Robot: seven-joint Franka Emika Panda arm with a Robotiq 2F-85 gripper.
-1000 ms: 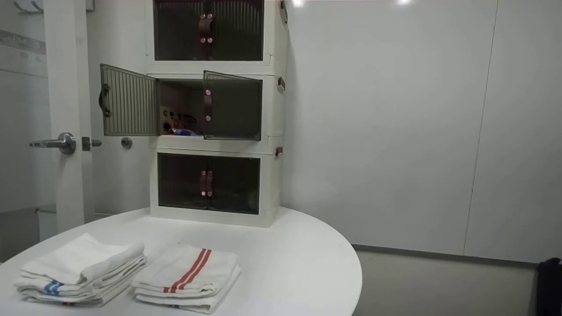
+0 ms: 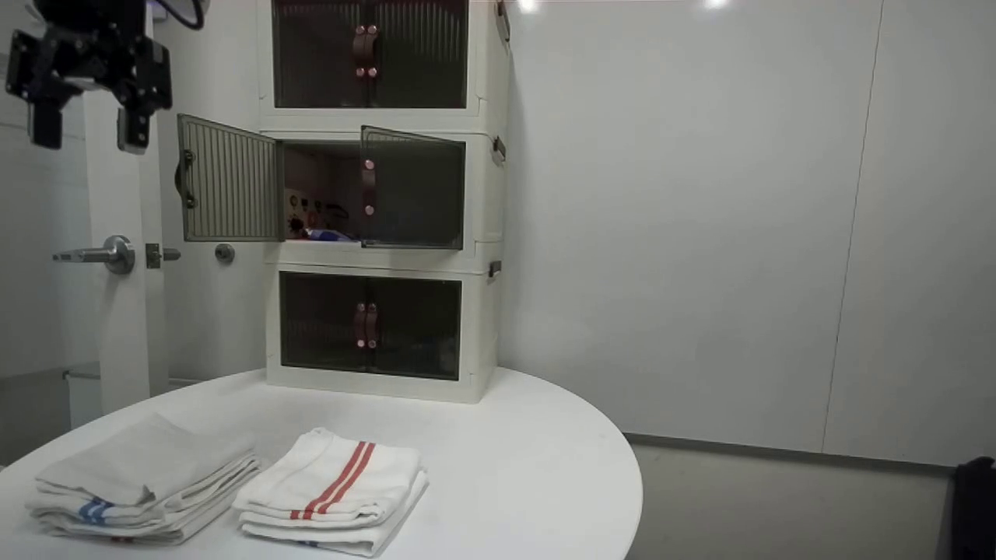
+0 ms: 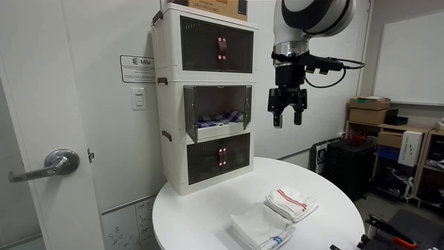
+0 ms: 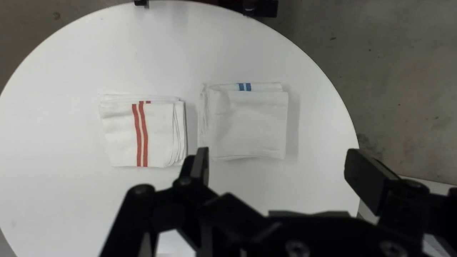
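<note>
Two stacks of folded white cloths lie side by side on the round white table (image 4: 64,192). One is the red-striped stack (image 4: 160,132); the other, the blue-striped stack (image 4: 252,124), has a plain top with blue stripes at one edge. High above the table, my gripper (image 3: 288,121) points downward with its fingers spread and nothing between them. In exterior view 1 the gripper (image 2: 89,131) hangs at the upper left, well over the blue-striped stack. The middle cabinet compartment has its doors standing open, and a blue-and-white checked cloth (image 3: 220,119) lies inside it.
A tall white cabinet (image 3: 172,146) stands at the table's back edge; its top and bottom compartments are shut. The open left door (image 2: 233,182) sticks out into the room. A cardboard box (image 3: 218,7) sits on top. Bare table surrounds both stacks.
My gripper has come into exterior view 1 at the upper left, where it was absent before. The cloth stacks and cabinet doors have stayed in place.
</note>
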